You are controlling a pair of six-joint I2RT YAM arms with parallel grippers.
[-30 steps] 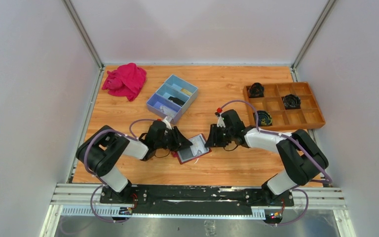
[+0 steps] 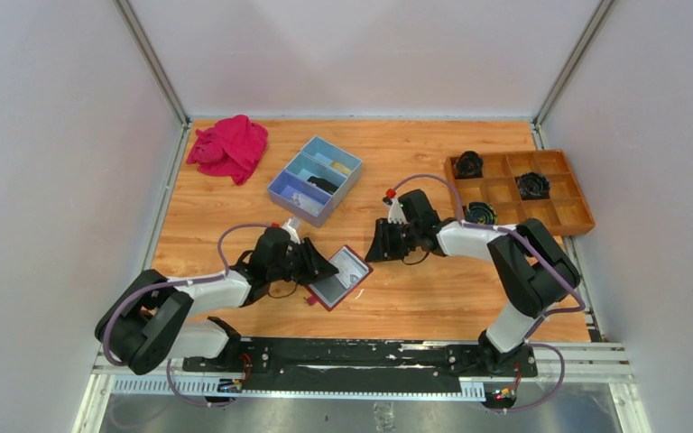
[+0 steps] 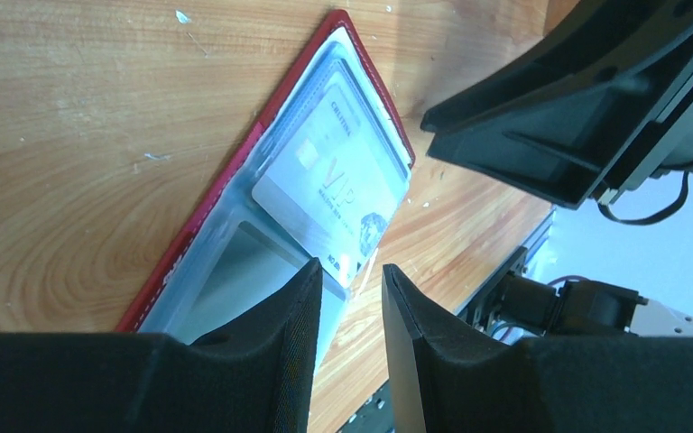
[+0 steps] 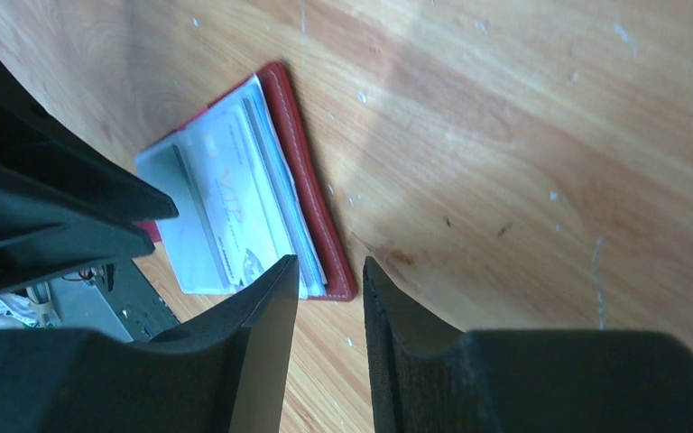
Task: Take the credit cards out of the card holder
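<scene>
The card holder lies on the table, showing dark red edges and clear pockets. A pale card printed "VIP" sits in one pocket in the left wrist view, and the same card shows in the right wrist view. My left gripper is part open over the holder's left part; nothing is visibly gripped between its fingers, and the near part of the holder is hidden behind them. Just off the holder's right edge, my right gripper stands part open and empty.
A blue-grey divided box with a few small items stands behind the holder. Further left lies a pink cloth. A wooden compartment tray with dark coils is at the back right. Bare table surrounds the holder in front.
The holder has shifted left and turned, its right end swinging toward the back. My left gripper has moved left and slightly down in the top view; the right gripper has also drifted left.
</scene>
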